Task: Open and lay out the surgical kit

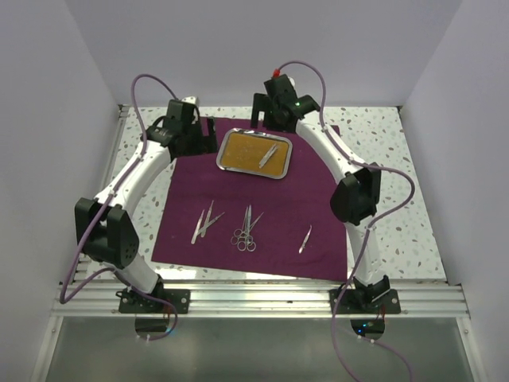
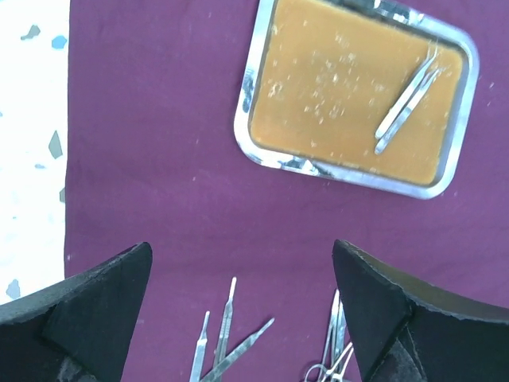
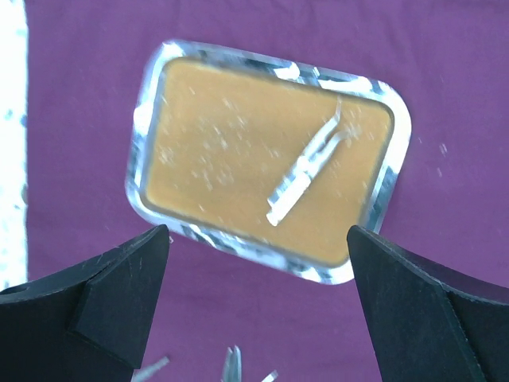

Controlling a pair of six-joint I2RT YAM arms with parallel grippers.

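A silver-rimmed tray point(image 1: 219, 157) with an orange-brown bottom lies on the dark purple cloth point(image 1: 231, 195). Inside it, toward the right, two slim tweezers point(image 2: 409, 99) rest side by side. My left gripper point(image 1: 211, 135) hovers just left of the tray, its fingers wide apart and empty. Above the tray's far side, the right gripper point(image 1: 262, 119) is also open, with nothing between its fingers; the tray and tweezers point(image 3: 306, 171) appear beyond them in the right wrist view. Nearer the front, slender scalpel-like tools point(image 1: 205, 223) form a group at left, and ring-handled scissors or clamps point(image 1: 246, 232) overlap in the middle.
One small pointed instrument point(image 1: 305, 239) lies alone at the front right of the cloth. Bare cloth separates the tray from the front tools. Speckled tabletop point(image 1: 390, 207) shows clear on the right, and walls bound both sides.
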